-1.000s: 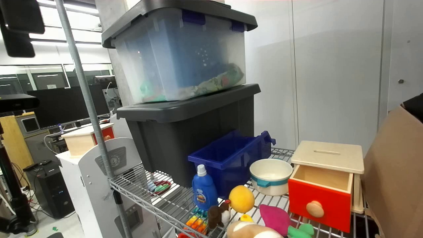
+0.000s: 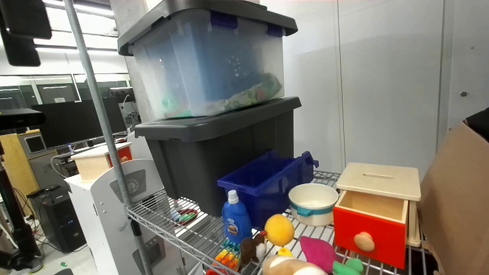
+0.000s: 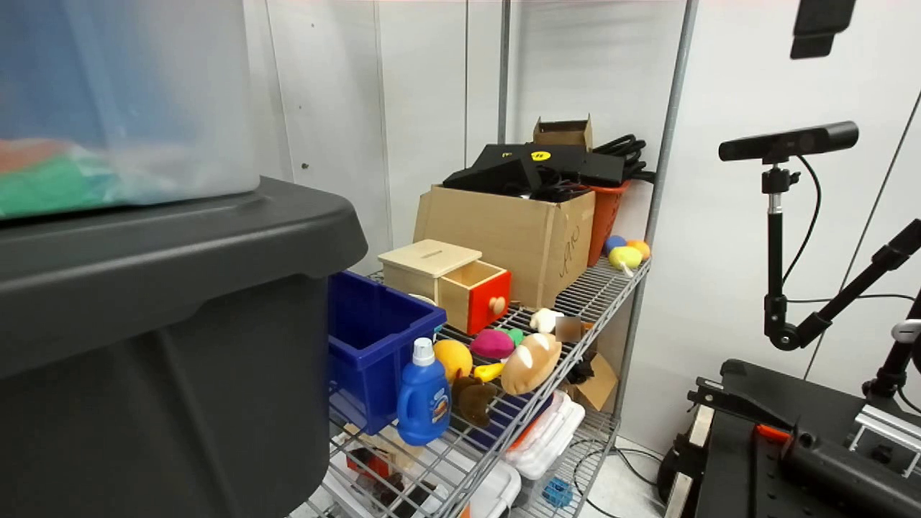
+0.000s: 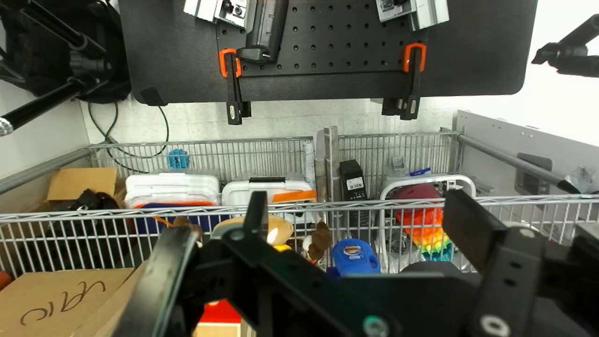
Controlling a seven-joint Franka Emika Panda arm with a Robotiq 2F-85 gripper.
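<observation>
In the wrist view my gripper is open, its dark fingers wide apart with nothing held between them. It stands over the wire shelf's edge. A wooden box on the shelf has its red drawer (image 2: 366,231) pulled out, and the drawer looks empty from here. Left of it are a cream pot (image 2: 314,204), a blue bin (image 2: 275,183) and a blue detergent bottle (image 2: 237,222). Toys lie in front: an orange ball (image 2: 279,230), a magenta plush (image 2: 317,253), a bread-like plush (image 3: 531,363) and a brown toy (image 3: 473,401). Neither exterior view shows the fingers clearly.
Stacked storage bins, clear (image 2: 233,68) over dark grey (image 2: 224,156), fill the shelf's left side. A cardboard box (image 3: 488,229) blocks the far side. Bare wire shelf (image 2: 172,229) shows left of the bottle. A metal post (image 2: 98,105) stands at the shelf corner.
</observation>
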